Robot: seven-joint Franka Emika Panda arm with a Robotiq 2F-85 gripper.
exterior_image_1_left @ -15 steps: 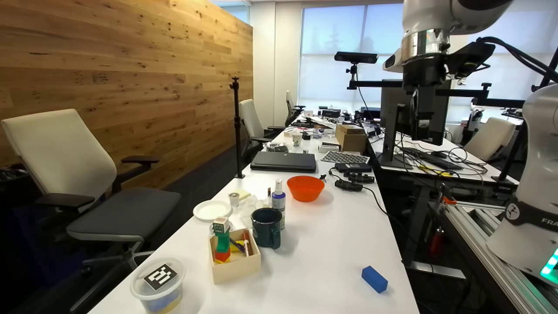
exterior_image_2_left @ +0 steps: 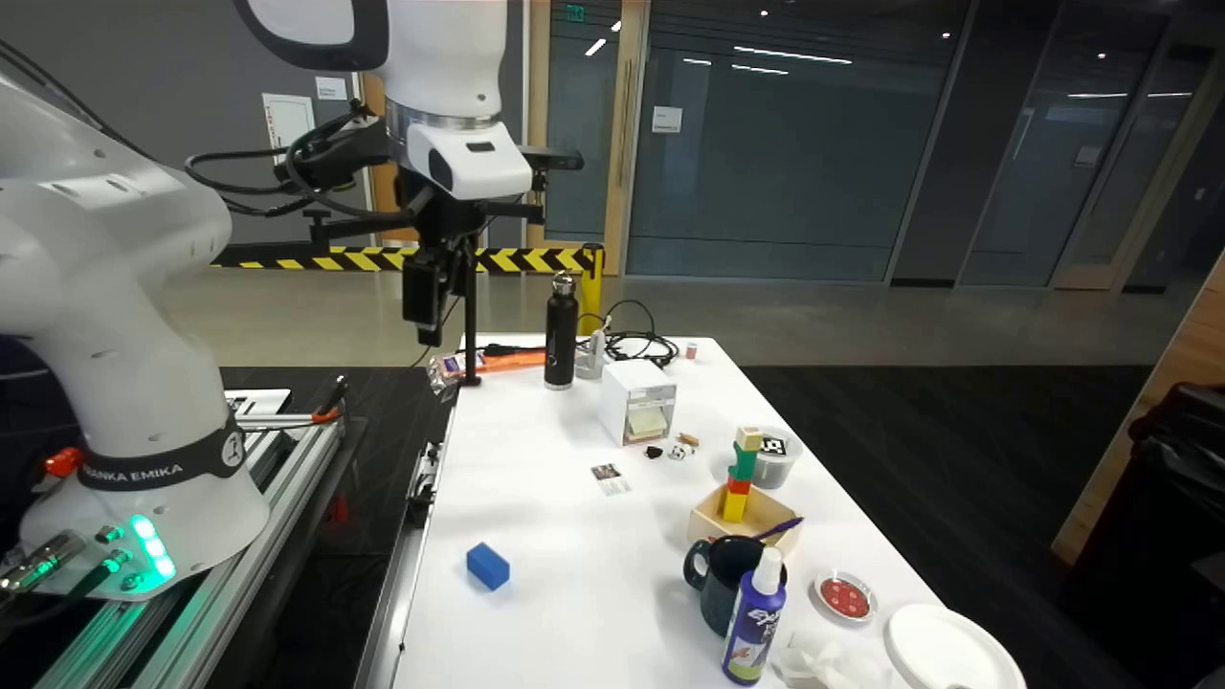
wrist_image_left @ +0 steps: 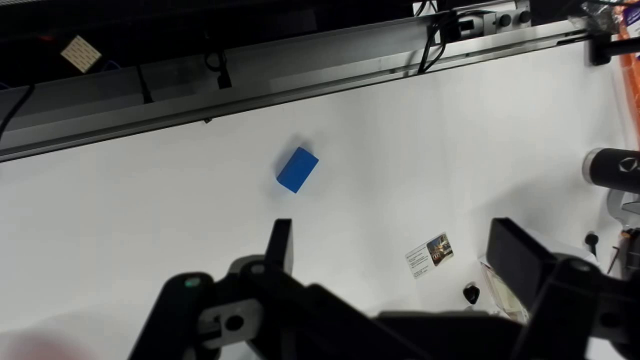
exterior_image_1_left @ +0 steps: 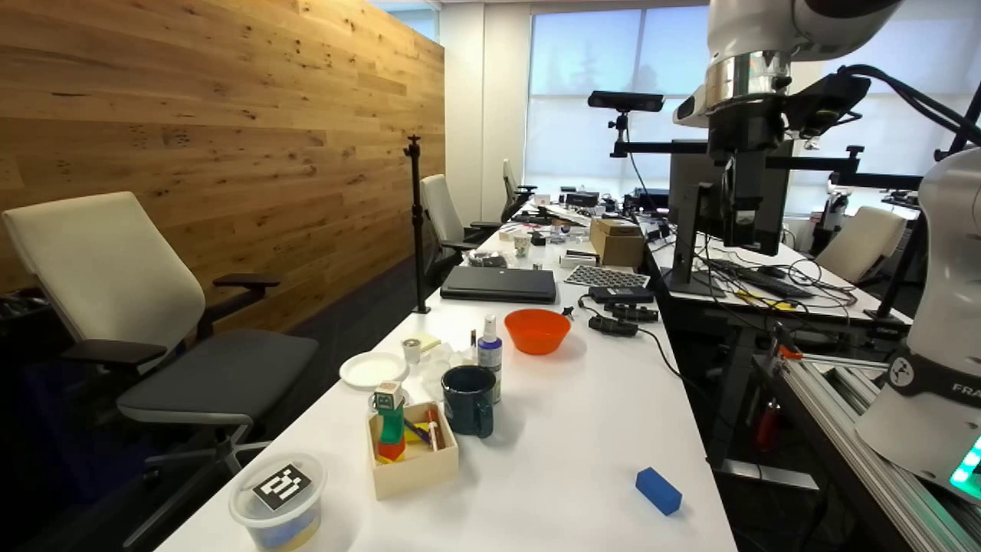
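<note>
A blue block (exterior_image_1_left: pixel 658 491) lies alone on the white table near its robot-side edge; the wrist view shows the same blue block (wrist_image_left: pixel 297 170) with bare table all around it. High above the table hangs my gripper (exterior_image_2_left: pixel 428 316), well clear of the block. In the wrist view the gripper is open, its two fingers wide apart and tabletop with a small printed card visible between them. An open wooden box (exterior_image_1_left: pixel 415 471) holds pens and a stack of coloured blocks (exterior_image_2_left: pixel 738 476). Beside the box is a dark mug (exterior_image_1_left: pixel 469 401).
A spray bottle (exterior_image_1_left: pixel 490 359), an orange bowl (exterior_image_1_left: pixel 537 331) and a white plate (exterior_image_1_left: pixel 373 369) stand farther along the table. A lidded tub (exterior_image_1_left: pixel 278 501) sits at the table's edge, near the wooden box. At the other end are a black bottle (exterior_image_2_left: pixel 560 333) and a white box (exterior_image_2_left: pixel 634 398).
</note>
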